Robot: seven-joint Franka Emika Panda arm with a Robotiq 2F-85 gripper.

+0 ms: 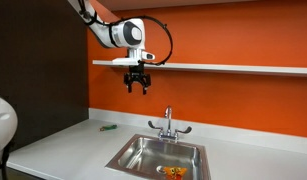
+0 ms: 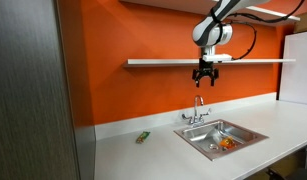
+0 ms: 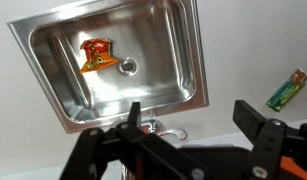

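High over the counter, well above the faucet, hangs my gripper, pointing down. In the wrist view its two dark fingers stand far apart with nothing between them, so it is open. An orange-red packet lies in the steel sink, near the drain. A small green packet with some orange rests on the white counter, off to one side of the sink; exterior view 2 shows this green packet left of the basin.
The faucet rises behind the basin, with a lever handle on each side. A white shelf runs along the orange wall, close to the arm. Much of the counter left of the sink is bare.
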